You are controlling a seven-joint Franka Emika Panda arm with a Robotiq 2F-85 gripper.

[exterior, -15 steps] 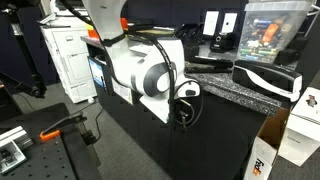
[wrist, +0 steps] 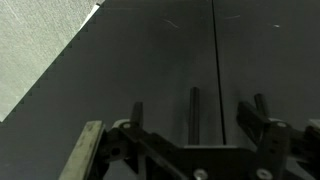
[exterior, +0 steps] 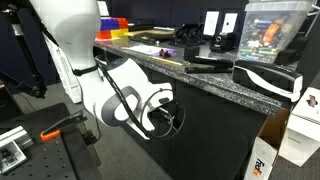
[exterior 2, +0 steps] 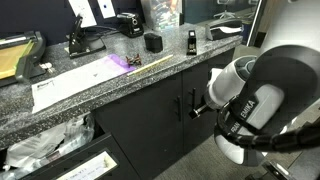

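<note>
My open gripper faces the front of a dark cabinet (wrist: 160, 50). In the wrist view, a slim vertical bar handle (wrist: 194, 112) stands between its spread fingers, nearer the middle than either side; whether they touch it cannot be told. A second handle (wrist: 260, 103) shows beyond the door seam, close to the right finger (wrist: 245, 112). From the second exterior view, the gripper (exterior 2: 205, 104) is by the cabinet doors, with a door handle (exterior 2: 181, 106) at its left. The arm hides most of the gripper in the first exterior view.
Above the doors runs a speckled countertop (exterior 2: 120, 65) carrying papers (exterior 2: 70, 88), a small black box (exterior 2: 153, 43) and other items. An open drawer (exterior 2: 80, 168) juts out at lower left. White boxes (exterior: 300, 125) stand to the right in the first exterior view.
Seen from the first exterior view, the arm has swung left and lower along the cabinet front. Its gripper end has shifted slightly left. The cabinet and counter items look unchanged.
</note>
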